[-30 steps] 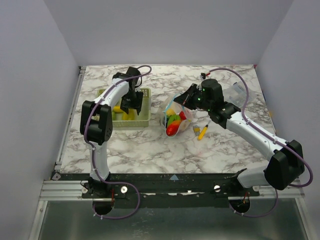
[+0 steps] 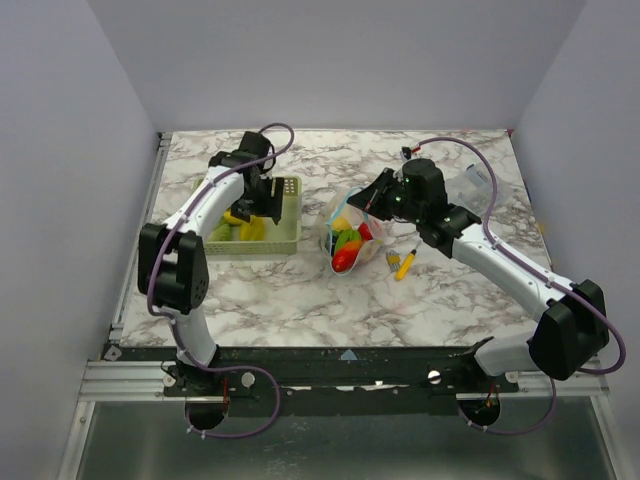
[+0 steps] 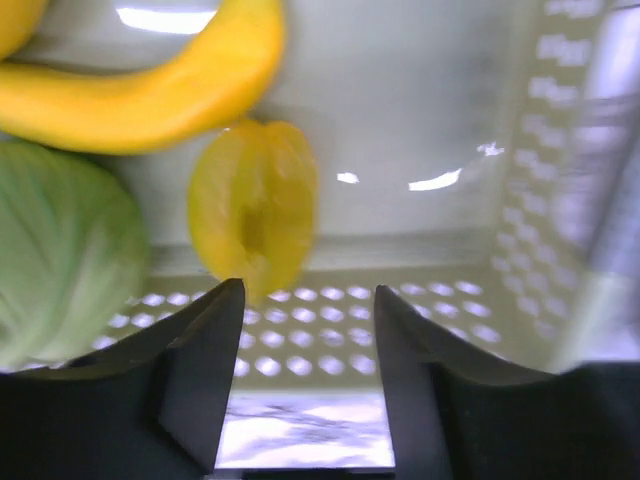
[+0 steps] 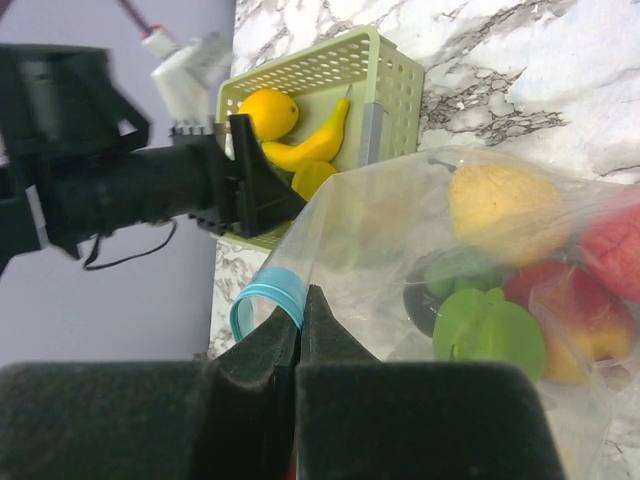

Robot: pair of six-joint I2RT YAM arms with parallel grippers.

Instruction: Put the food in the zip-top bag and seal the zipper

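My left gripper hangs inside the green basket (image 2: pixel 270 247), part open, over a yellow pepper (image 3: pixel 250 200), with nothing seen between its fingers. A banana (image 3: pixel 120 110) and a pale green cabbage (image 3: pixel 60 250) lie beside it. To the right the clear zip bag (image 2: pixel 335 215) holds peppers and fruit, including a green pepper (image 4: pixel 490 340) and a yellow round item (image 4: pixel 505 210). My right gripper is shut on the bag's rim, at its light-blue zipper strip.
A yellow-handled tool (image 2: pixel 405 265) lies right of the bag, and a clear plastic item (image 2: pixel 475 185) at the back right. Bare marble is clear along the front.
The left arm has shifted left and its gripper moved slightly within the basket over the pepper. The right arm and bag look unchanged.
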